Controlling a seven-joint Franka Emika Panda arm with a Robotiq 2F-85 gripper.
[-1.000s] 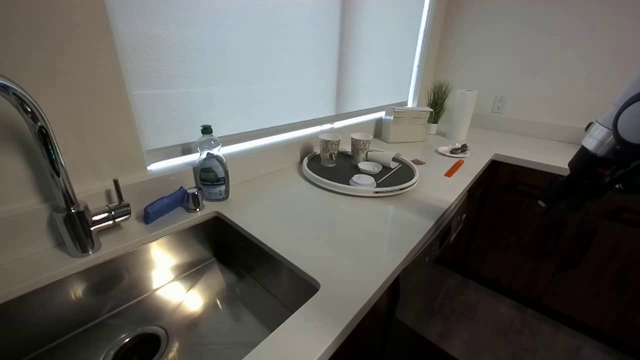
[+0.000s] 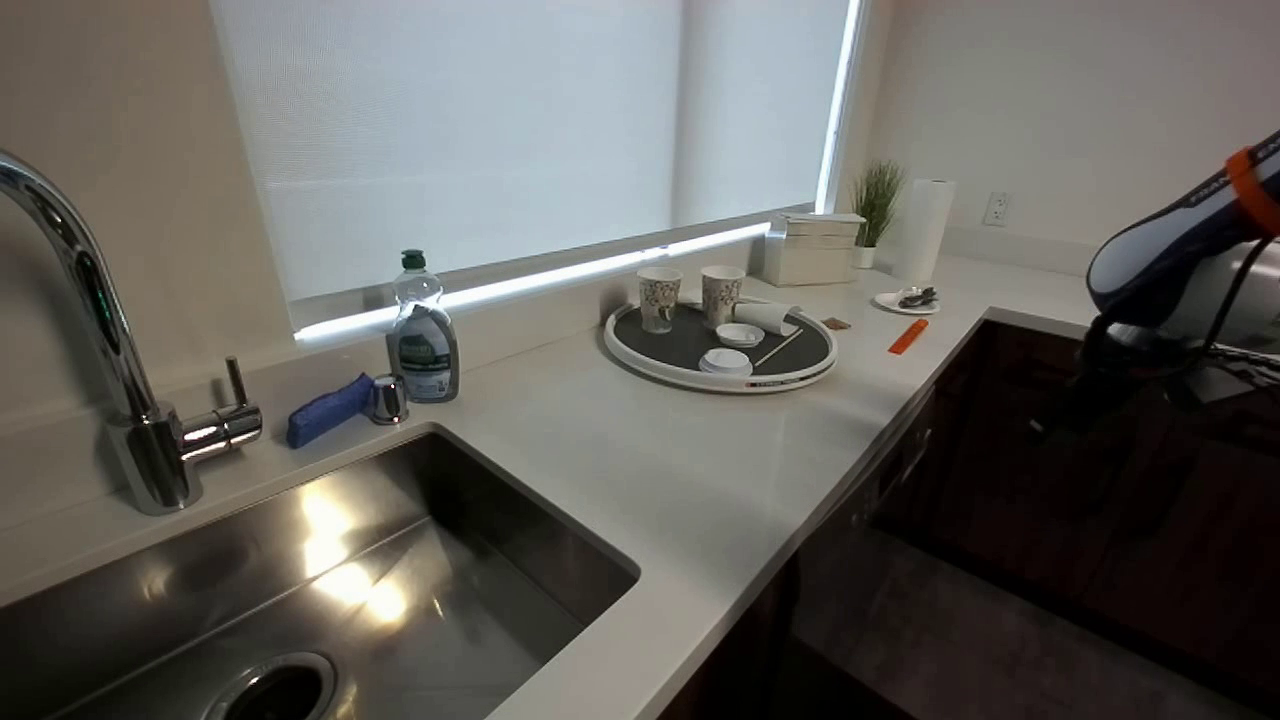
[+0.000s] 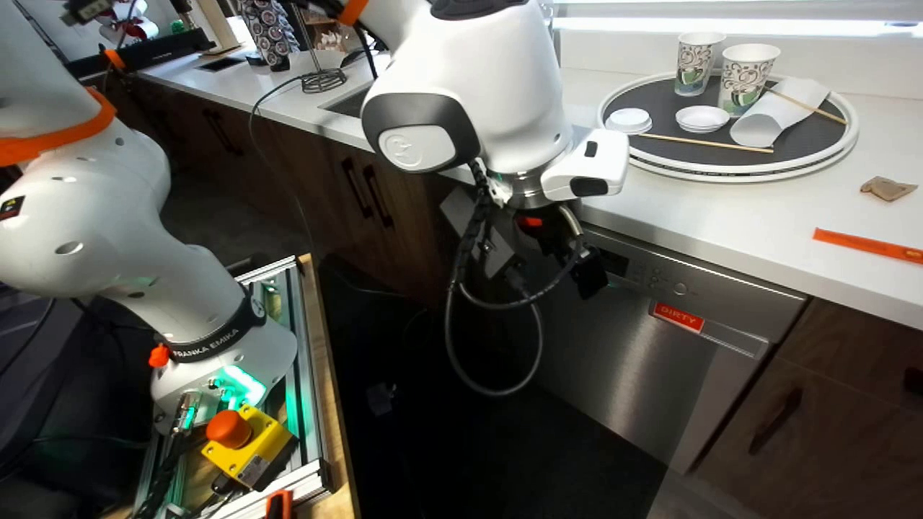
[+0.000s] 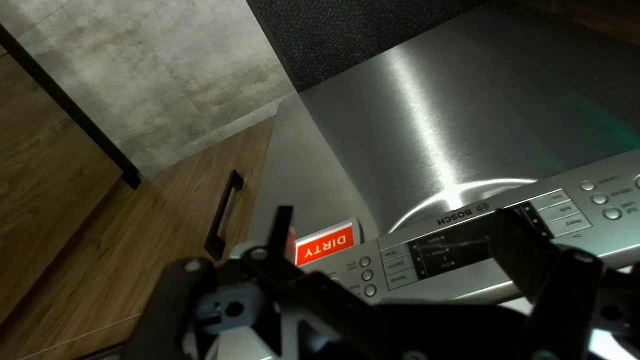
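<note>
My gripper is open, its two dark fingers wide apart with nothing between them. Beyond them in the wrist view is the front of a steel dishwasher point(image 4: 486, 114), with a row of buttons and a dark display. A red "DIRTY" sign point(image 4: 325, 245) sits by the left finger; that fingertip partly overlaps its end. From the second exterior view, the gripper hangs below the counter's edge in front of the dishwasher point(image 3: 623, 346); its fingers are hard to make out there. Whether anything touches the dishwasher cannot be told.
On the counter point(image 2: 744, 462) a round tray point(image 2: 624, 346) holds paper cups, lids and sticks. An orange strip point(image 2: 908, 337) and a small plate point(image 2: 888, 301) lie farther along. A soap bottle point(image 2: 423, 342) stands by the sink point(image 2: 480, 576). The counter's front edge is close above the gripper.
In the first exterior view, the arm has come farther into the frame from the right, and the gripper has shifted left, closer to the counter's front. The counter items have not moved.
</note>
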